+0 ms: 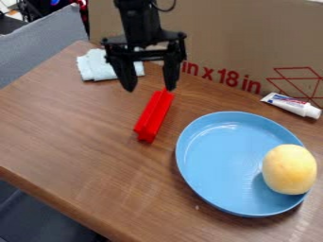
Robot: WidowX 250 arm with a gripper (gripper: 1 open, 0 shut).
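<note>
My black gripper (149,77) hangs open over the table, above and slightly behind a long red bar (154,118) that lies lengthwise on the wood. Nothing shows between its fingers. A blue plate (214,165) sits at the right with a pale yellow round object (289,174) on it. A folded white cloth (96,66) lies at the back left, partly behind the gripper.
A white toothpaste tube (292,105) lies at the back right before a cardboard box (240,43). The wooden table (63,132) is clear at the left and front. A grey surface borders its left edge.
</note>
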